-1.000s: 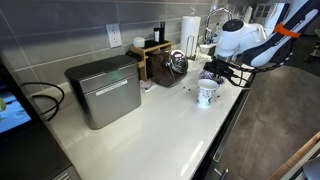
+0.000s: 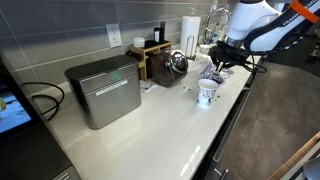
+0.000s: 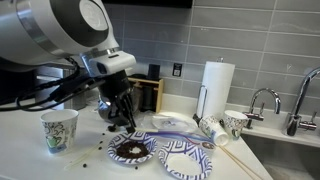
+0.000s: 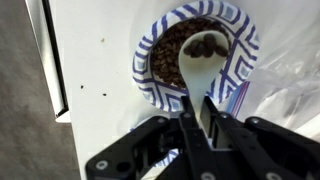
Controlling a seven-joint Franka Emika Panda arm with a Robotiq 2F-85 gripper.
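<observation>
A white spoon (image 4: pixel 198 72) extends from my gripper, which is shut on its handle. Several dark beans rest in the spoon's head. In the wrist view the head overlaps a blue-and-white patterned bowl (image 4: pixel 146 50), which holds many more brown beans (image 4: pixel 166 62). Exterior view 2 has my gripper (image 3: pixel 126 122), pointing down, above that bowl (image 3: pixel 112 150); the spoon is hard to make out there.
A blue-and-white plate (image 3: pixel 186 160) sits right of the bowl. One patterned cup (image 3: pixel 58 132) stands to the left; others (image 3: pixel 235 122) are near the paper towel roll (image 3: pixel 215 88). Stray beans dot the counter. A lidded metal bin (image 2: pixel 105 92) and clear counter lie nearer exterior view 1.
Over the last second the arm has risen and shifted slightly right in exterior view 1. The cup and bin have stayed put.
</observation>
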